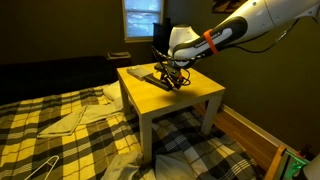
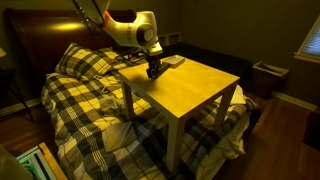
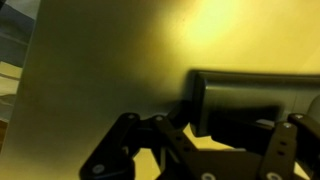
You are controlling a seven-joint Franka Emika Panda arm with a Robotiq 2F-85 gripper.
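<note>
A dark, flat-sided, box-like object [image 3: 262,92] with rounded edges reaches in from the right of the wrist view. My gripper is shut on its near left part, and the black fingers hide much of that end. In exterior view 1 the gripper [image 1: 174,80] is low at the tabletop, beside a dark shape [image 1: 156,80]. Seen from exterior view 2, the gripper [image 2: 155,69] points down at the table's far left part, with a pale grey item [image 2: 173,61] close by. Whether the held object touches the tabletop cannot be made out.
The pale square table [image 2: 205,85] has a broad bare area towards its front and right. A bed with a plaid cover [image 1: 65,135] lies beside and beneath it. Crumpled cloths [image 1: 125,165] lie around the legs, and a window [image 1: 142,18] is behind.
</note>
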